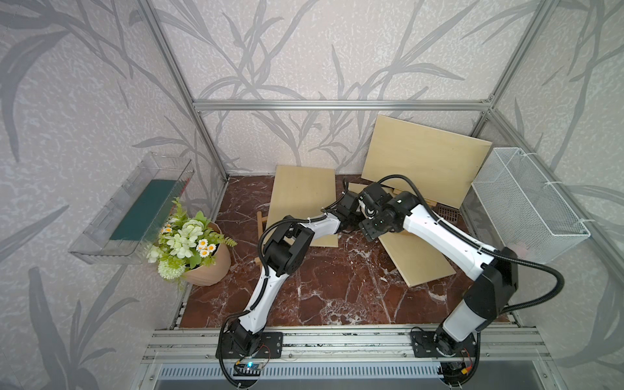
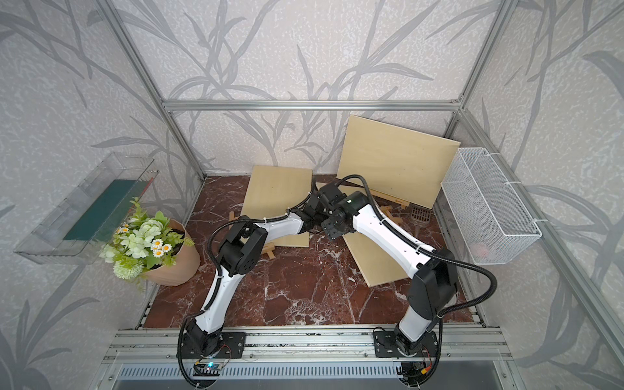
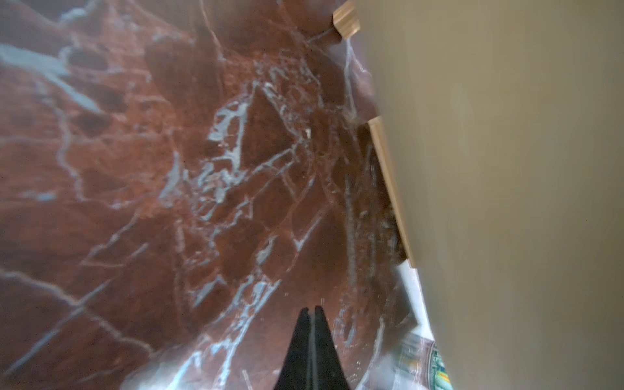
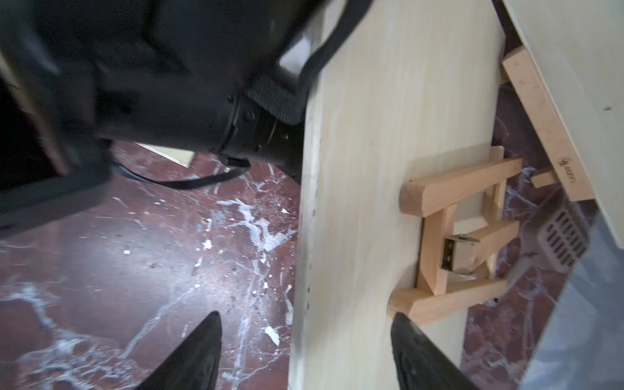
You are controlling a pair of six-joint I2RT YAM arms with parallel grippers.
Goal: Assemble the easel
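Note:
My left gripper is shut, nothing between its fingers, beside a board (image 3: 507, 195) with wooden strips at its edge. My right gripper stands open over the edge of a long panel (image 4: 364, 97). On that panel lies a small wooden easel frame (image 4: 435, 247) with a metal hinge. Another board (image 1: 305, 188) lies at back left, and a large board (image 1: 422, 156) leans on the back right. Both arms' wrists crowd together at the middle, partly hiding the pieces beneath.
A white wire basket (image 1: 529, 208) stands at the right. A potted plant (image 1: 201, 253) and a clear bin (image 1: 143, 208) are at the left. The front middle of the marble table (image 1: 305, 299) is clear.

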